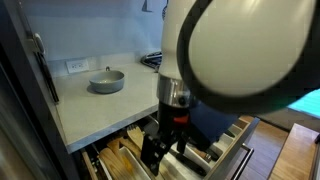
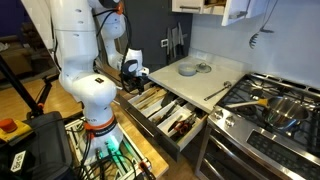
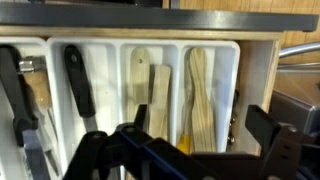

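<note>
My gripper stands open over the drawer, its dark fingers spread at the bottom of the wrist view with nothing held between them. Below lie wooden utensils [image 3: 159,100] in one white compartment, with another wooden group [image 3: 202,100] and a yellowish piece [image 3: 184,143] to their right. A black-handled utensil [image 3: 77,82] rests in the compartment to the left, and more dark handles [image 3: 13,85] sit farther left. In exterior view 1 the arm hides much of the drawer.
The drawer's front edge [image 3: 220,20] runs across the top of the wrist view. A grey bowl [image 1: 107,81] stands on the white counter [image 1: 95,115]. To the right are the stove [image 2: 262,105] and a pan [image 2: 285,110].
</note>
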